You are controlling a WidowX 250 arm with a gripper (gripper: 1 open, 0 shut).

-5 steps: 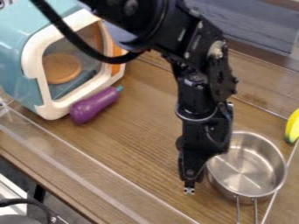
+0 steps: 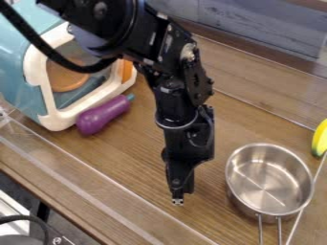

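My black gripper (image 2: 178, 196) points down at the wooden table, left of a steel pot (image 2: 269, 182), its fingertips low near the tabletop and shut, with nothing visible between them. A purple eggplant (image 2: 102, 116) lies to the upper left, beside a teal and white box-like container (image 2: 56, 115) with an orange disc inside.
A yellow banana (image 2: 319, 137) lies at the right edge behind the pot. A grey-blue wall runs along the back. The table's front left edge has cables beyond it. The middle left of the table is clear.
The arm and gripper have shifted left, away from the pot, and the upper arm has tilted. The pot and eggplant look unmoved.
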